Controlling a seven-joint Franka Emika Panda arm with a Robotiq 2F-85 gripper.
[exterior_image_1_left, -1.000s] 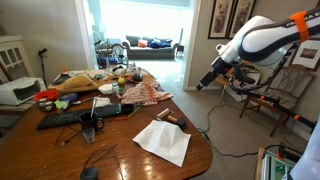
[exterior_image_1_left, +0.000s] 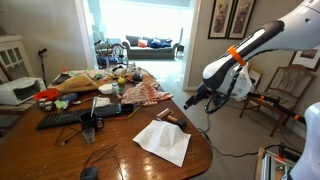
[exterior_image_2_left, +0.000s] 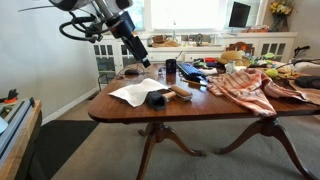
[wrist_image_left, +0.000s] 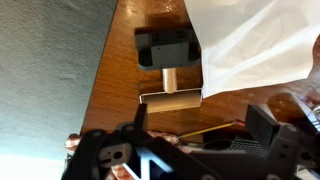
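My gripper stands open with nothing between its fingers, in the air above the table's edge. Below it in the wrist view lies a tool with a black block-like head (wrist_image_left: 167, 52) and a short wooden stem that meets a wooden bar (wrist_image_left: 172, 101). Beside it a white sheet (wrist_image_left: 250, 40) lies flat. Exterior view 2 shows the black head (exterior_image_2_left: 155, 101) close to the table's edge and the sheet (exterior_image_2_left: 132, 93) to its left, with the gripper (exterior_image_2_left: 143, 62) well above them.
An orange-striped cloth (exterior_image_1_left: 146, 94), a keyboard (exterior_image_1_left: 64, 119) and a dark mug (exterior_image_1_left: 90, 122) lie farther along the table (exterior_image_1_left: 130, 165). Several small items crowd its far end. A chair (exterior_image_1_left: 285, 92) stands behind the arm.
Seen in exterior view 1, my arm has come down and leftward, closer to the table's edge. The things on the table have not moved.
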